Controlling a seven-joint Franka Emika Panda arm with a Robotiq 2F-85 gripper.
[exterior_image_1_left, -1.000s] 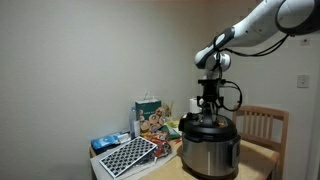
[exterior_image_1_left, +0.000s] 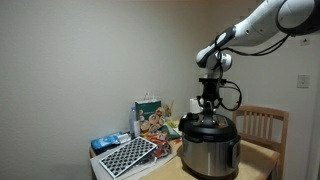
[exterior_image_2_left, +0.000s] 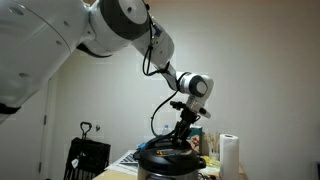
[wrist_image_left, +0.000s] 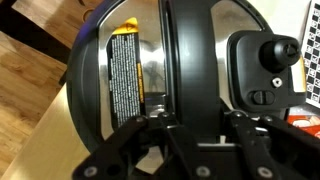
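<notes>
A large pressure cooker (exterior_image_1_left: 208, 158) with a steel body and dark lid (exterior_image_1_left: 208, 127) stands on the table. Over the top of that lid is my gripper, pointing down. In the wrist view the black lid handle (wrist_image_left: 194, 58) runs up between its fingers, and the fingers are shut on it. A yellow and black warning label (wrist_image_left: 125, 75) lies on one side of the handle, a steam valve (wrist_image_left: 279, 55) on the other. From exterior view 2 the lid (exterior_image_2_left: 168, 158) appears seated on the pot; whether any gap lies beneath it, I cannot tell.
Left of the cooker are a black-and-white patterned board (exterior_image_1_left: 125, 156), a blue box (exterior_image_1_left: 105, 142) and a bag (exterior_image_1_left: 148, 108). A paper towel roll (exterior_image_2_left: 229, 155) stands behind. A wooden chair (exterior_image_1_left: 262, 124) is at the right.
My gripper sits at the same height at the lid as a second ago. The cooker and the things around it have not visibly moved.
</notes>
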